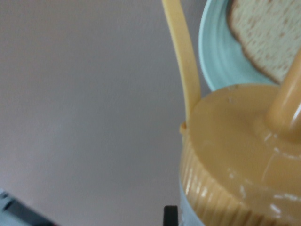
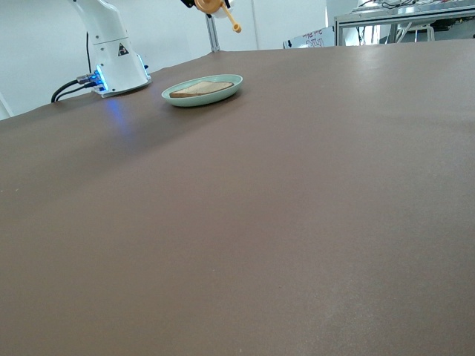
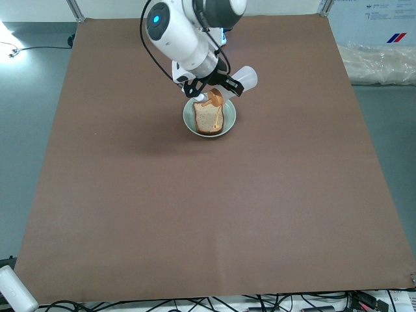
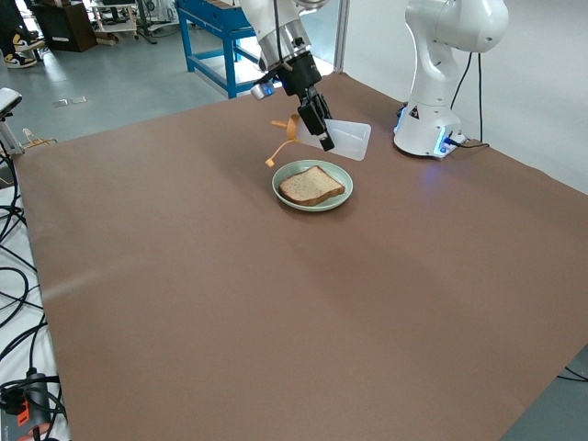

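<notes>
My gripper (image 4: 318,129) is shut on a translucent bottle (image 4: 349,140) with an orange cap (image 1: 235,155) and a thin spout that points sideways. The bottle is tilted and hangs above a mint plate (image 4: 312,170) holding a slice of bread (image 4: 310,188). In the top view the orange cap (image 2: 211,5) sits high over the plate. In the wrist view the cap fills the lower right, with part of the plate (image 1: 211,42) and bread (image 1: 263,28) behind it.
The brown table (image 3: 214,208) is bare around the plate. The robot's white base (image 4: 423,129) stands at the back. Cables (image 4: 18,294) and equipment lie beyond the table's edge, off the working surface.
</notes>
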